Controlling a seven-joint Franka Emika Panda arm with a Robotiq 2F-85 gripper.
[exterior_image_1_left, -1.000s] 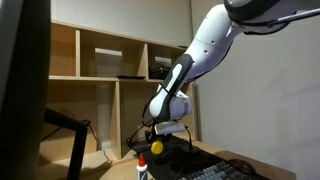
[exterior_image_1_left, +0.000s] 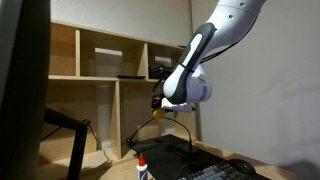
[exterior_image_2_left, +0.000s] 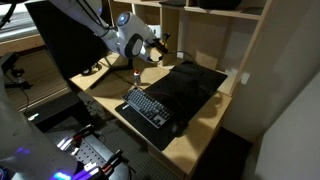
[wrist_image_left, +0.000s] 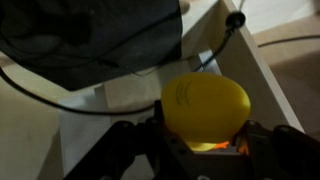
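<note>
A yellow rounded object (wrist_image_left: 205, 100) fills the space between the fingertips in the wrist view, and my gripper is shut on it. From the side, that yellow object (exterior_image_1_left: 158, 113) hangs below the gripper (exterior_image_1_left: 158, 104), clear of the desk, in front of the shelving. Its underside is hidden in the wrist view, where a patch of orange-red shows just beneath it. Exterior view 2 shows the gripper (exterior_image_2_left: 161, 42) near the back shelf, too small there to make out the fingers.
A white bottle with a red cap (exterior_image_1_left: 142, 166) stands on the desk. Further right are a black keyboard (exterior_image_2_left: 148, 105) and a dark mat (exterior_image_2_left: 188, 88). Wooden shelving (exterior_image_1_left: 98, 93) rises behind, and a loose black cable (wrist_image_left: 75, 108) crosses below the gripper.
The gripper has risen steadily with the yellow object, from low over the desk to in front of the shelves. Bottle and keyboard have stayed put.
</note>
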